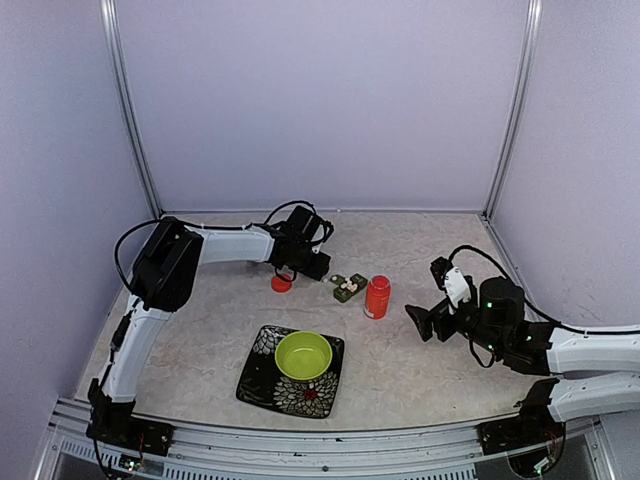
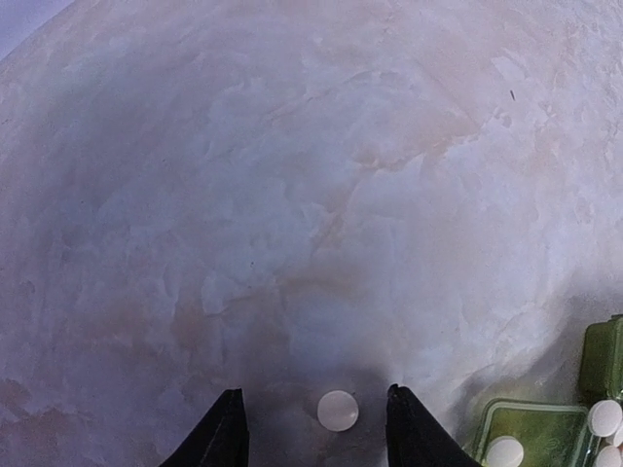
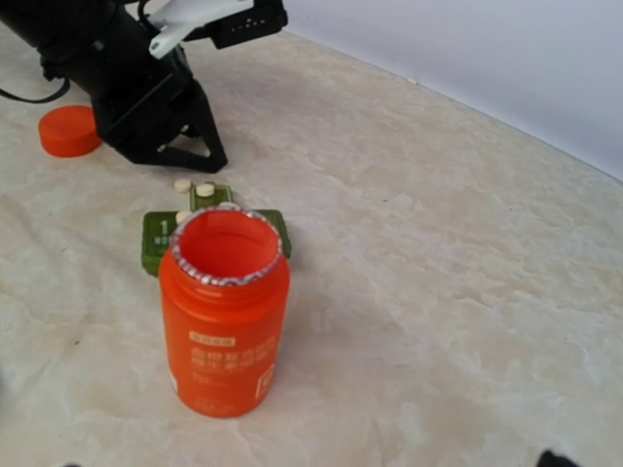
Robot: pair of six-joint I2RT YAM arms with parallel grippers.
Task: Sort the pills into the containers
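Observation:
A single white pill lies on the table between the parted fingertips of my left gripper, which is open and touches neither side of it. Just right of that pill is the green pill box, its lid open, with several white pills on and in it. From the right wrist view, the box stands behind the orange bottle, which is upright and uncapped. My right gripper hangs open and empty to the right of the bottle; its fingertips barely show in its own view.
An orange cap lies beside the left gripper. At the front, a black patterned tray bears a lime-green bowl. Free table lies behind the box and between the bottle and the right arm.

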